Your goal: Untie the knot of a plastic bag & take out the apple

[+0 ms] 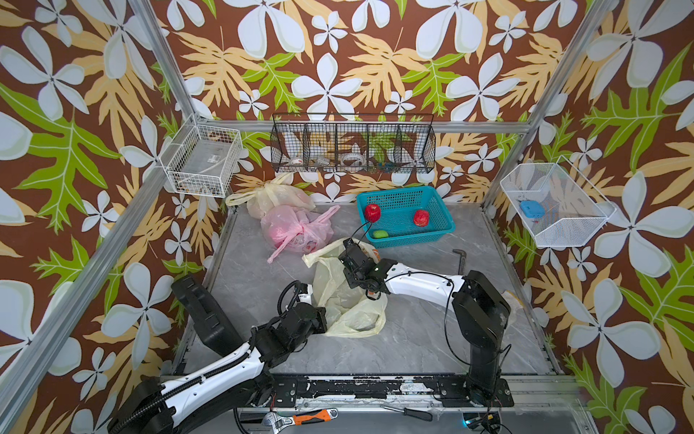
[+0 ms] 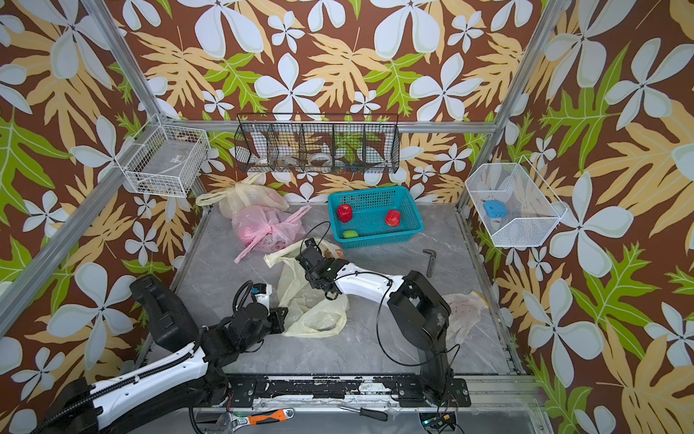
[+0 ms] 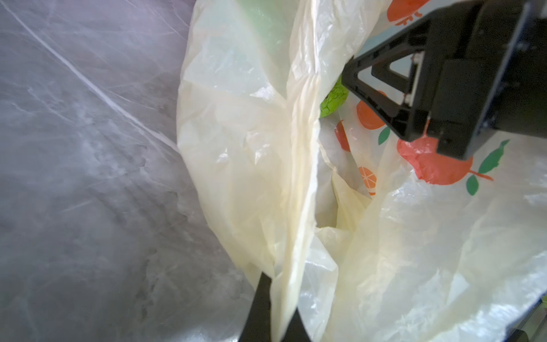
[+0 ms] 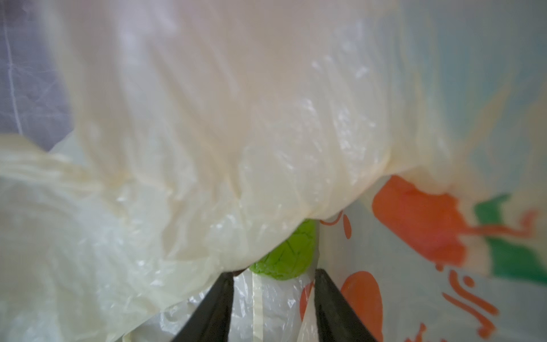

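A pale yellow plastic bag [image 1: 329,289] with printed fruit lies untied and spread in the middle of the table. Its folded edge runs between the fingers of my left gripper, which is shut on it. Inside the bag a green apple-like thing [image 4: 287,253] shows partly, the rest covered by a plastic fold. My right gripper reaches into the bag mouth with its fingers apart and nothing between them. From the left wrist view, the green thing [image 3: 334,98] is close by the right gripper's fingertips.
Behind stands a teal basket [image 1: 413,236] with two red items and a green one. Pink [image 1: 296,230] and cream [image 1: 278,199] bags sit at the back left. A dark hooked tool [image 2: 430,263] lies to the right. A crumpled, see-through plastic bag lies at the table's front right.
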